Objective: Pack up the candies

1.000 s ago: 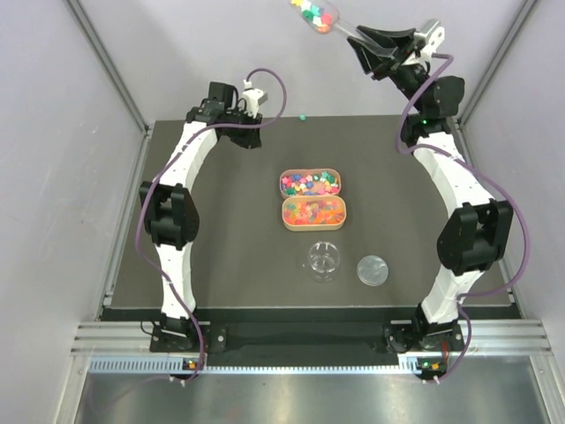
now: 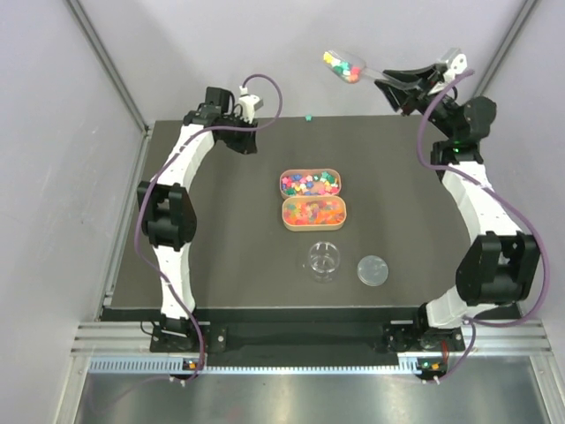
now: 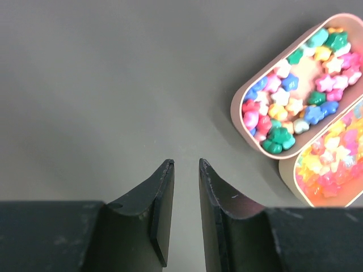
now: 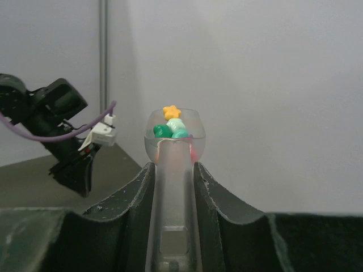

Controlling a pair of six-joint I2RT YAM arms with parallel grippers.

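My right gripper (image 2: 385,79) is shut on the handle of a clear scoop (image 2: 346,67), raised past the table's far edge. Colourful candies (image 4: 173,130) lie in the scoop's bowl. Two pink bins stand mid-table, the far one with star-shaped candies (image 3: 278,136) and the near one (image 2: 314,226) with translucent orange and yellow candies. An empty-looking clear jar (image 2: 324,258) stands nearer the front, and a round clear lid (image 2: 372,270) lies to its right. Over the far left of the table, my left gripper is part open with nothing between its fingers.
One small green candy (image 2: 308,117) sits at the table's far edge, away from the bins. Bare table (image 2: 238,238) lies left of the bins, and the right side is clear too.
The right arm has swung rightward and toward the table, carrying the loaded scoop. The green candy at the far edge has shifted slightly right. My left arm has moved only a little.
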